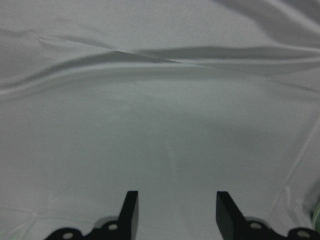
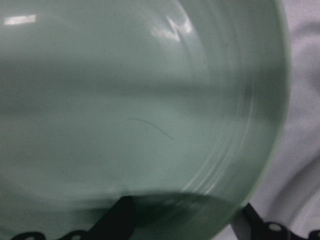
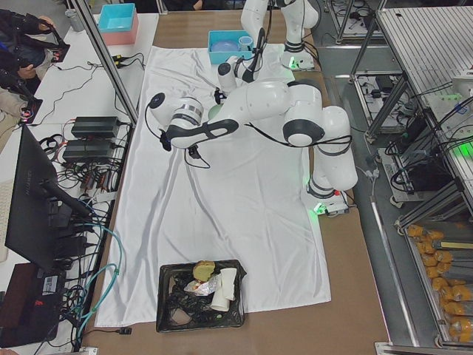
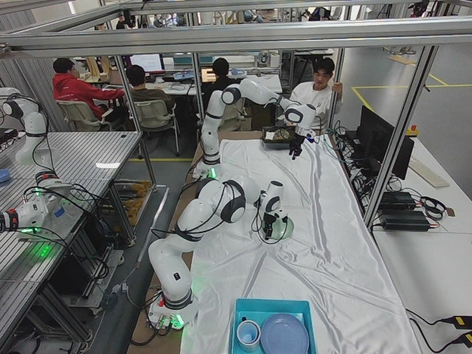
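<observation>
A pale green dish [image 4: 285, 228], round with a raised rim, lies on the white cloth; it fills much of the right wrist view [image 2: 150, 100]. My right gripper [image 4: 269, 225] is low at it, fingers open on either side of the rim near the bottom of that wrist view; whether they touch it is unclear. My left gripper hangs open over bare cloth, nothing between its fingers, the dish's edge just showing at the lower right of its view. In the camera left view the left arm largely hides the dish.
A blue tub [image 4: 247, 304] with a blue plate [image 4: 284, 335] and a cup [image 4: 248, 335] stands at one end of the table. A black bin [image 3: 166, 310] with wrappers stands at the other. Much of the cloth between is clear.
</observation>
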